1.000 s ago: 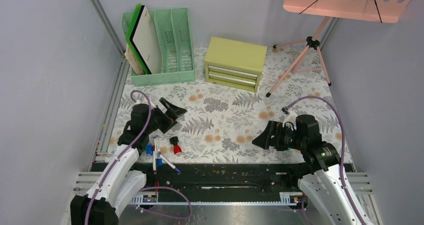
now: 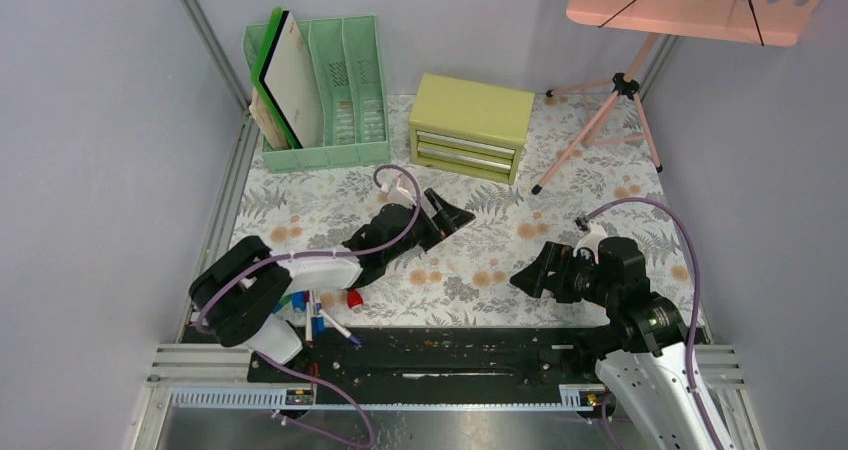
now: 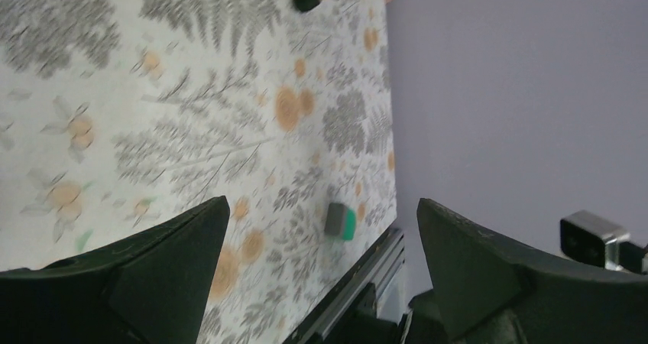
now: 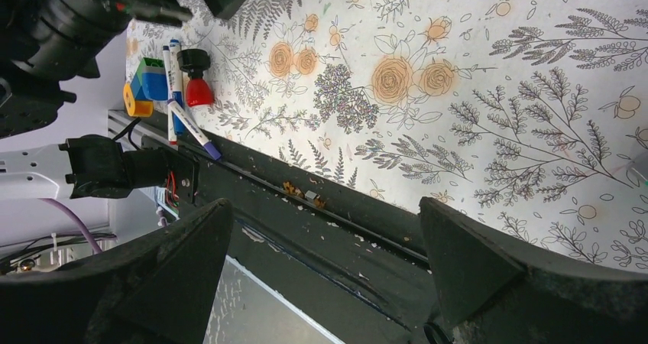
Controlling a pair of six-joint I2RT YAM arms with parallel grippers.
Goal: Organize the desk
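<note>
My left gripper (image 2: 455, 220) hangs open over the middle of the desk, in front of the green drawer box (image 2: 472, 125), with nothing between its fingers. Toward the right side, my right gripper (image 2: 528, 275) is open and empty too. A red-and-black stamp (image 4: 198, 80) lies at the front left among several markers (image 4: 191, 126), beside blue, green and yellow blocks (image 4: 153, 82); the left arm partly covers this group from above. A small grey-and-green item (image 3: 340, 222) rests near the right front edge, hidden by the right arm in the top view.
A mint file rack (image 2: 325, 158) holding a green-edged board (image 2: 297, 80) and other flat items stands at the back left; its right slots look empty. At the back right is a pink tripod stand (image 2: 600, 120). The patterned desktop (image 2: 480, 270) is bare across the middle.
The left gripper has swung from the left side, above the markers, rightward to the desk's middle, still empty. My right arm has shifted only slightly.
</note>
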